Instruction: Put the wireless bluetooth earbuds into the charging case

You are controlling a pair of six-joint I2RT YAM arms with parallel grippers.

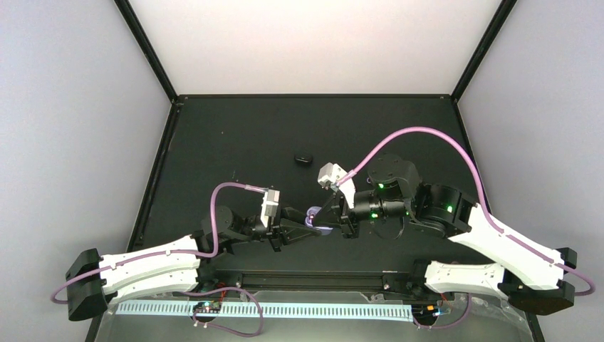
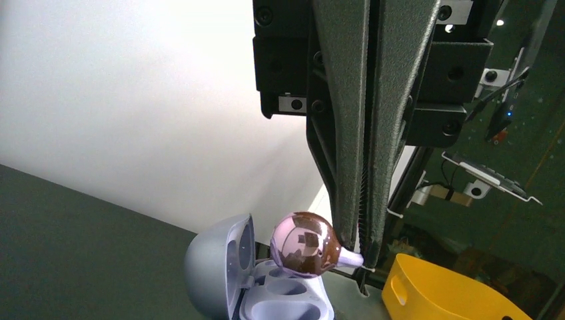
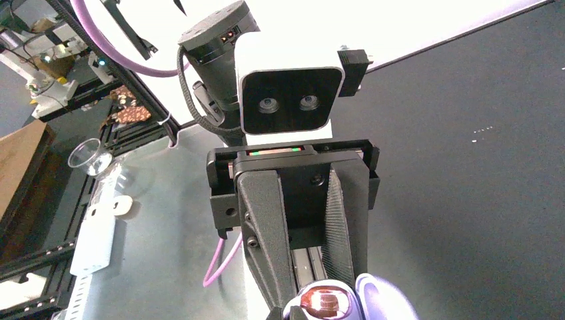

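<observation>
The pale lavender charging case (image 2: 214, 273) is at the bottom of the left wrist view, its lid open and the visible hollows empty. My left gripper (image 1: 307, 221) is shut on the case, its fingers spread to the case's width. My right gripper points down over it with fingers pressed together. At its fingertips is a glossy pink-purple earbud (image 2: 304, 244), gripped by the thin stem, the round head hanging beside and above the case. From the right wrist view, the earbud (image 3: 326, 301) overlaps the case, so its clearance cannot be told.
A small black object (image 1: 303, 159) lies on the dark floor behind the grippers. Around it the floor is clear. The left arm's camera (image 3: 290, 100) sits close opposite the right wrist. A yellow bin (image 2: 446, 293) is in the background.
</observation>
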